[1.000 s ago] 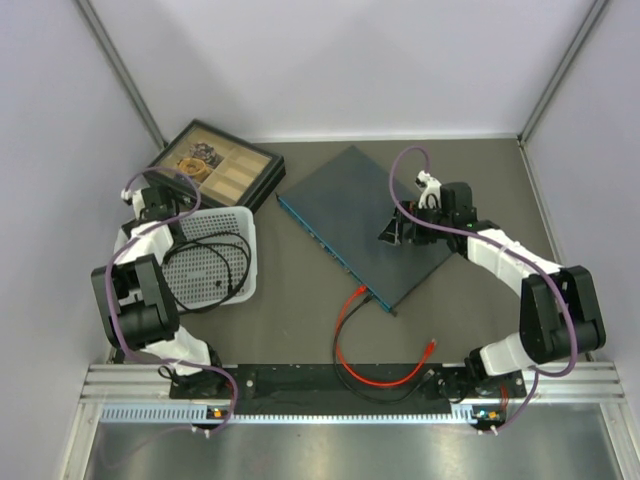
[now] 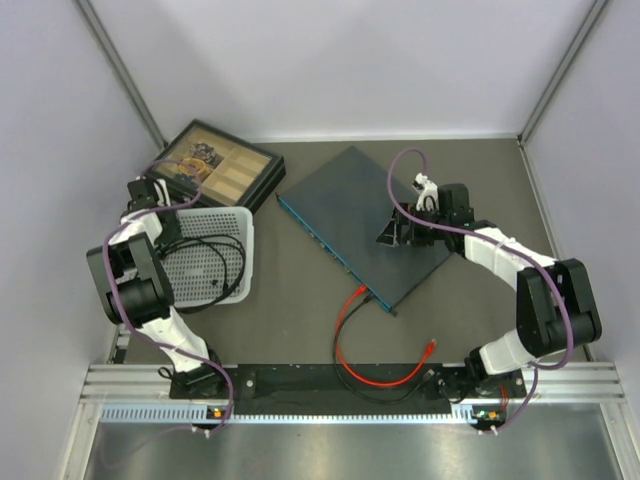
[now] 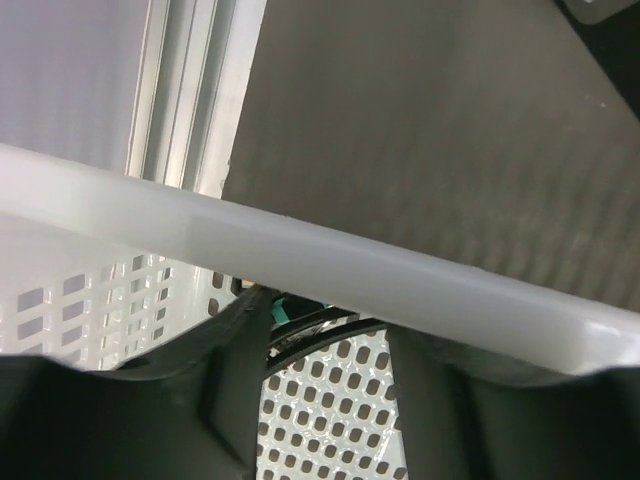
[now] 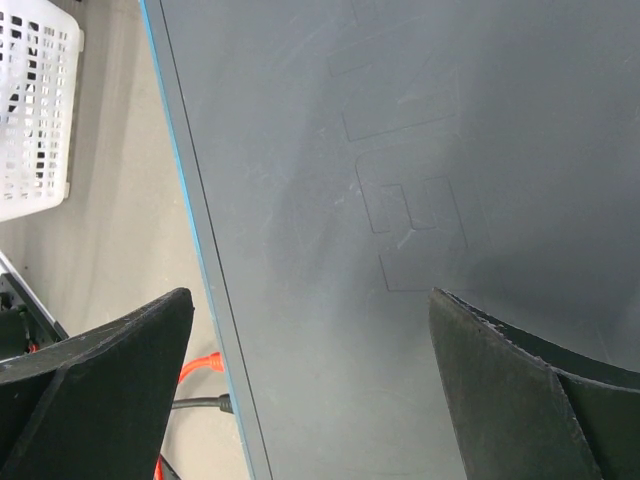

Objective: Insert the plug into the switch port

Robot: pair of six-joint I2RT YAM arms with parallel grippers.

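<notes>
My left gripper is low in the white perforated basket at the left; in its wrist view the blurred fingers stand somewhat apart, black cables behind them. What is between them is unclear. My right gripper is open over the dark flat switch, with only the switch's surface between its fingers. A red cable and a black cable run from plugs at the switch's near edge; another red plug lies loose on the table.
A dark compartment case sits behind the basket. Walls with metal rails close in on both sides. The table between basket and switch is clear, as is the strip at the far right.
My left gripper has shifted toward the far side and down within the basket's left part. The right arm looks still.
</notes>
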